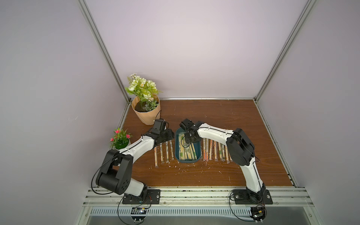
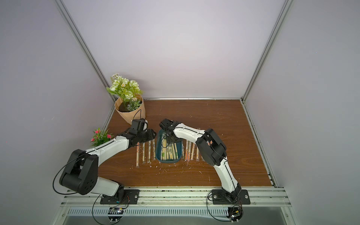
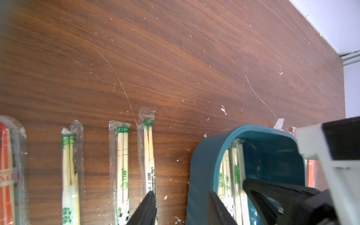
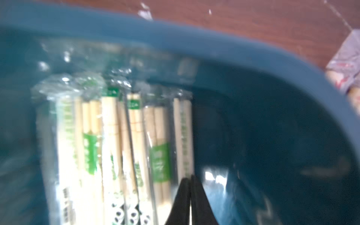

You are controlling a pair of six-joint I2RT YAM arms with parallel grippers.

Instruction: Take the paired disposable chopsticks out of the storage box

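Observation:
The teal storage box (image 1: pixel 199 153) holds several wrapped chopstick pairs (image 4: pixel 160 161). My right gripper is inside it, shut, its tips over the rightmost pair in the blurred right wrist view; nothing clearly shows between its fingers. My left gripper hovers just left of the box, fingers parted, with nothing visible between them. Several wrapped pairs (image 3: pixel 123 168) lie on the table left of the box, and another row (image 1: pixel 215 150) lies to its right, partly under the right arm.
A large flower pot (image 1: pixel 145 114) stands at the back left, a small flowering plant (image 1: pixel 120 138) at the left edge. The back right part of the wooden table (image 1: pixel 202 108) is clear apart from small scraps.

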